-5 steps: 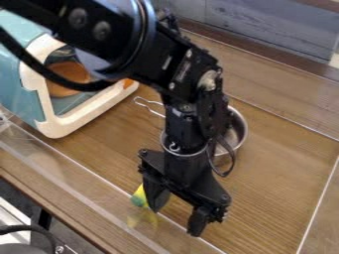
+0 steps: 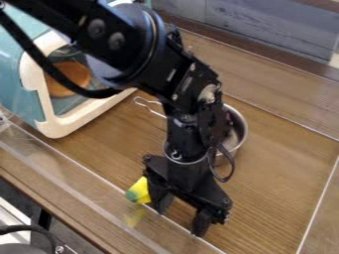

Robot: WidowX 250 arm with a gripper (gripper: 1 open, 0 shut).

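Observation:
My black gripper (image 2: 180, 212) points down at the wooden table near the front, its fingers spread open. A yellow object (image 2: 139, 190), partly greenish, lies on the table just left of the fingers and is partly hidden by the gripper; whether they touch is unclear.
A teal and white toy-like appliance (image 2: 46, 91) with an orange interior stands at the back left. A metal bowl or pot (image 2: 237, 124) with a wire handle sits behind the arm. The table (image 2: 279, 189) is clear on the right. A black cable lies at the lower left corner.
The arm and gripper have shifted slightly, and a little more of the yellow object shows. Little else differs.

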